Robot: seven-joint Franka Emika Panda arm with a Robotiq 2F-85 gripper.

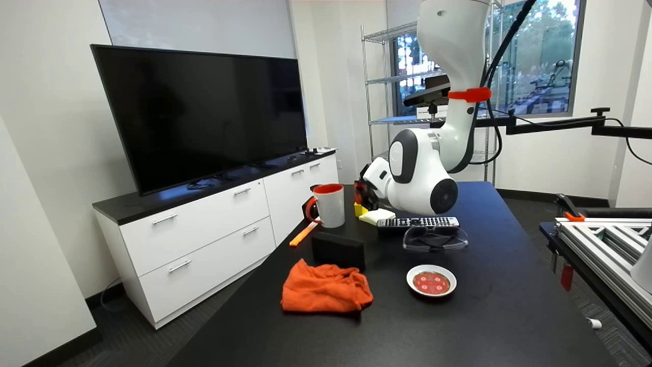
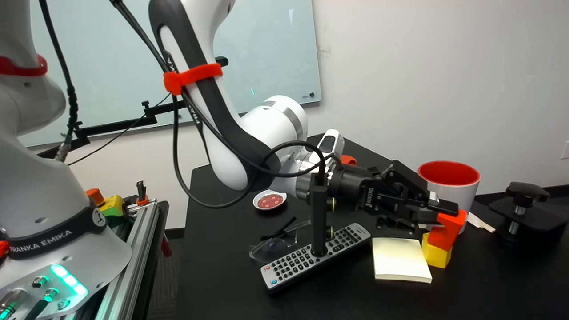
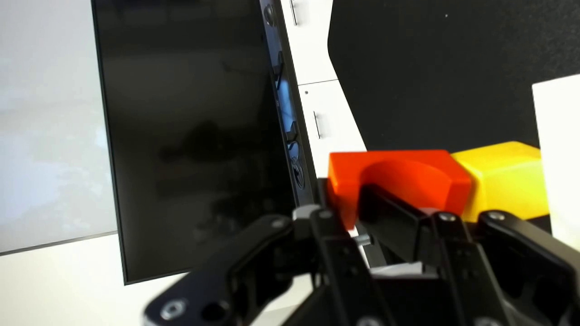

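Observation:
My gripper (image 2: 438, 210) is shut on a small red arch-shaped block (image 3: 405, 163). In exterior view 2 the red block stands tilted on top of a yellow block (image 2: 436, 253) and looks to be touching it. The yellow block (image 3: 508, 176) shows just beyond the red one's right end in the wrist view. From exterior view 1 the arm hides most of the red block, and only a bit of the yellow block (image 1: 359, 210) shows below the gripper (image 1: 360, 194).
Close by are a white mug (image 2: 453, 187) with a red inside and a pale notepad (image 2: 400, 260). A remote (image 2: 314, 256), glasses (image 1: 435, 238), a small dish (image 1: 431, 281), a black box (image 1: 337, 250) and an orange cloth (image 1: 325, 287) also occupy the table. Its front is clear.

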